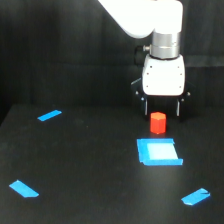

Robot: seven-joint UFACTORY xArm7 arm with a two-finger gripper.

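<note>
A small red block (158, 123) rests on the black table, at the right of the camera view. Directly above it hangs my gripper (163, 107), pointing down from the white arm. Its dark fingers stand wide apart, one toward each side of the block. Nothing visible is gripped between them. Whether the fingertips reach down beside the block is hard to tell against the black background.
Just in front of the block lies a white square (162, 152) edged with blue tape (143, 152). Blue tape strips mark the far left (49, 115), near left (23, 188) and near right (195, 197). The table's middle and left are clear.
</note>
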